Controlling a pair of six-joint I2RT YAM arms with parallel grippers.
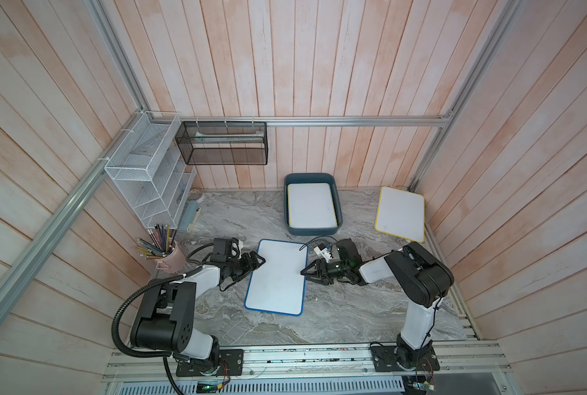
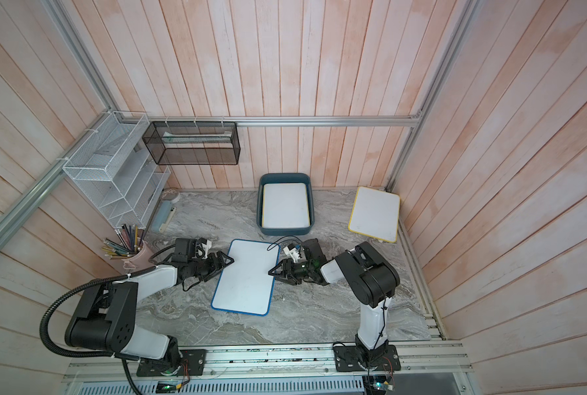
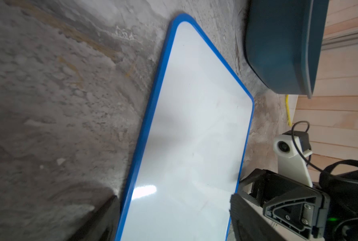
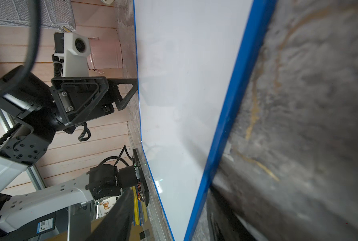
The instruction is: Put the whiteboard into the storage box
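Observation:
A blue-edged whiteboard (image 1: 277, 279) lies flat on the grey marbled table between my two arms. My left gripper (image 1: 258, 258) is open at its left edge; in the left wrist view the blue edge (image 3: 138, 148) runs between the blurred fingers. At the opposite long edge my right gripper (image 1: 304, 271) is also open, with the blue rim (image 4: 211, 160) reaching between its fingers. Whether any finger touches the board cannot be told. Behind the board stands the dark teal storage box (image 1: 313, 231), with a yellow-edged whiteboard (image 1: 312, 205) lying inside.
Another yellow-edged whiteboard (image 1: 400, 214) lies at the back right. On the left are a pink pen cup (image 1: 171, 259) and a white mesh rack (image 1: 150, 177). A black wire basket (image 1: 222, 151) hangs on the back rail. Bare table surrounds the blue-edged board.

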